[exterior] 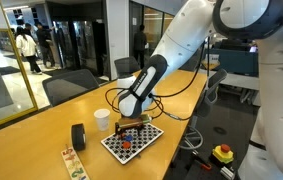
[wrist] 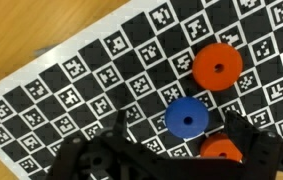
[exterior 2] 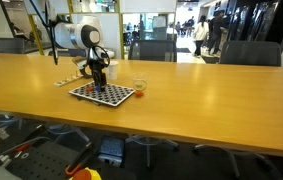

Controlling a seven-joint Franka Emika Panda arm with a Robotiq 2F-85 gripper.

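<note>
A checkered board (wrist: 81, 90) with printed markers lies flat on the table. On it sit a blue disc (wrist: 186, 117) and two orange discs, one orange disc (wrist: 218, 66) above the blue one and another orange disc (wrist: 221, 148) at lower right, partly hidden by a finger. My gripper is open over the board, its dark fingers spread to the left and right of the blue disc. Exterior view 1 has the gripper (exterior: 131, 122) low above the board (exterior: 117, 149). Whether the fingers touch anything cannot be told.
A white cup (exterior: 102, 119) stands behind the board, and a black object (exterior: 78, 137) is to its left. Near the table's front left lies a long wooden box (exterior: 74, 164) with coloured pieces. Much of the wooden table (exterior 2: 216, 105) is bare in exterior view 2.
</note>
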